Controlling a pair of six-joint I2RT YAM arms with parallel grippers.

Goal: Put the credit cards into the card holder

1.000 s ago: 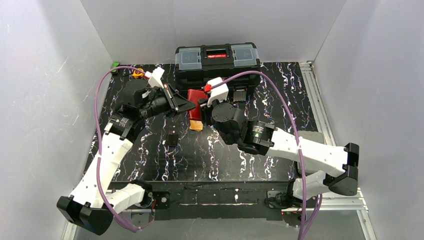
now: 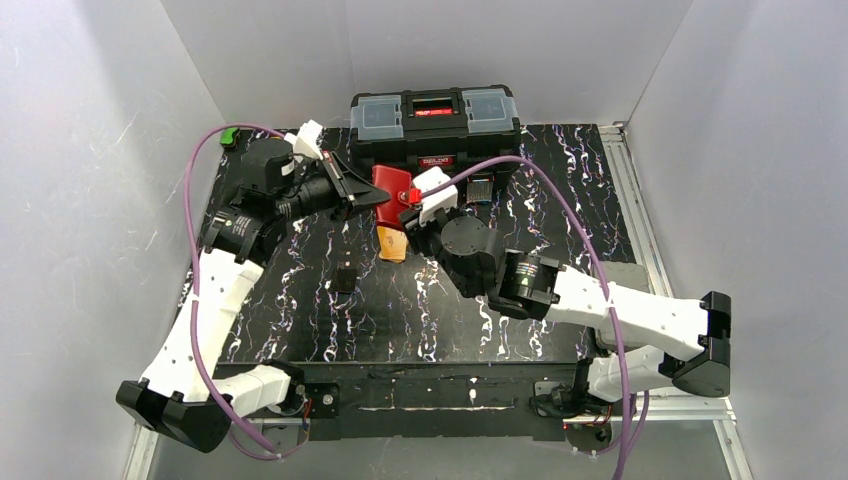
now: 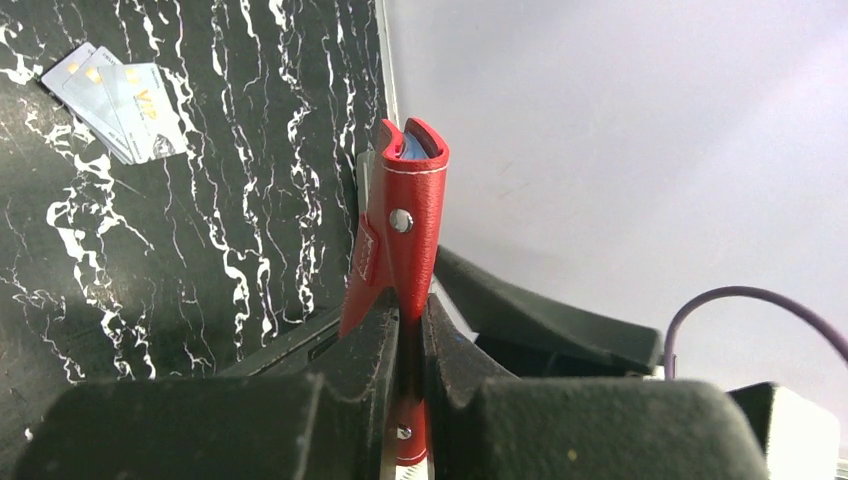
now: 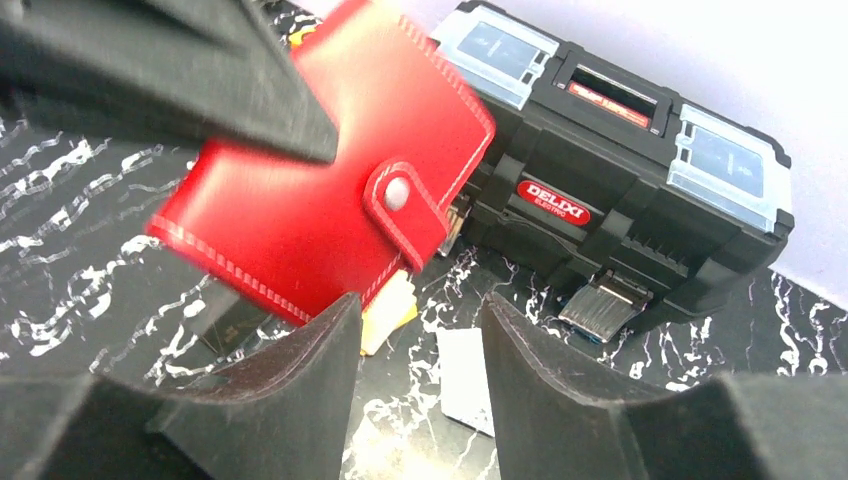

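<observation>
The red card holder [image 2: 391, 192] is clamped in my left gripper, which is shut on it and holds it above the table. Its snap flap faces the right wrist camera. A bluish edge [image 3: 412, 147] shows inside the holder's end. Close beside the holder, my right gripper stands part open, with nothing seen held between its fingertips. Several silver cards [image 3: 115, 105] lie fanned on the table in the left wrist view. A pale flat piece [image 4: 465, 380] shows below the right fingers; whether it is those cards I cannot tell.
A black toolbox [image 2: 435, 130] stands at the back. On the table lie a yellow-orange item [image 2: 391, 245] under the holder and a small black block [image 2: 344, 279]. A green item [image 2: 230, 137] sits at the back left. The front middle is clear.
My left gripper and the holder have moved a little toward the back, now covering most of an orange item.
</observation>
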